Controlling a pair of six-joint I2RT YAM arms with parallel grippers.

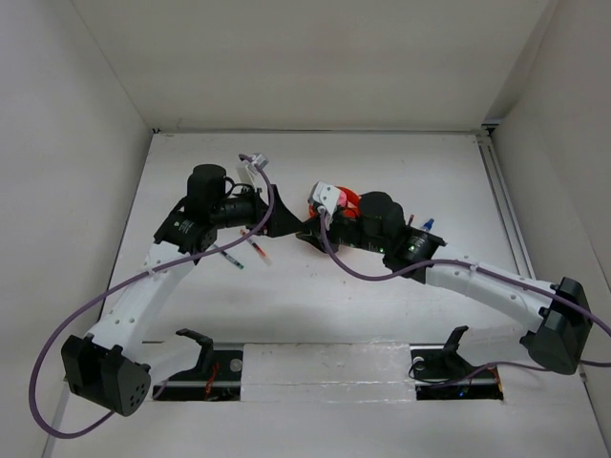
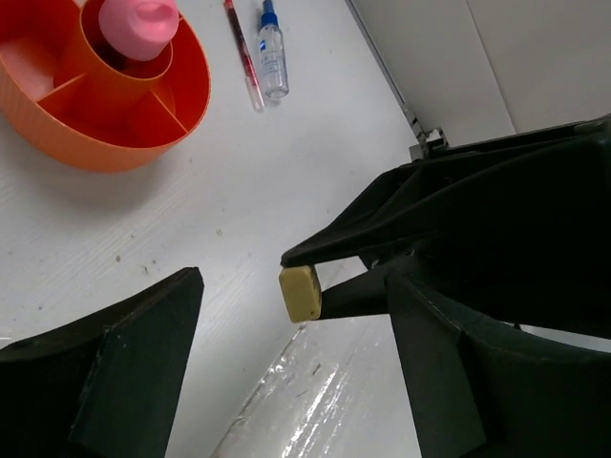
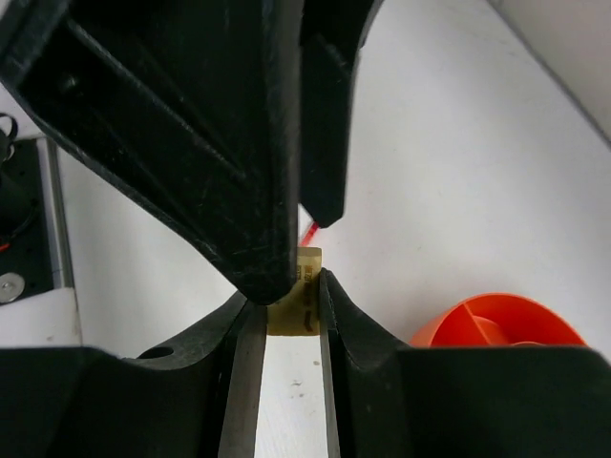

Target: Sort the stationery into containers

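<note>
In the left wrist view the orange round organiser [image 2: 124, 143], with a pink item [image 2: 138, 21] in it, stands at upper left. My right gripper is shut on a small yellowish block [image 2: 300, 298], which sits between the fingers of my open left gripper. The right wrist view shows the block [image 3: 298, 322] held close by the dark left gripper. In the top view both grippers meet in front of the organiser [image 1: 351, 196]. A red pen [image 2: 243, 52] and a clear blue-capped bottle [image 2: 272, 62] lie right of it.
Two pens, an orange-red one [image 1: 258, 250] and a green one [image 1: 232, 260], lie on the left of the white table [image 1: 296, 305]. White walls enclose the sides and back. The front middle of the table is clear.
</note>
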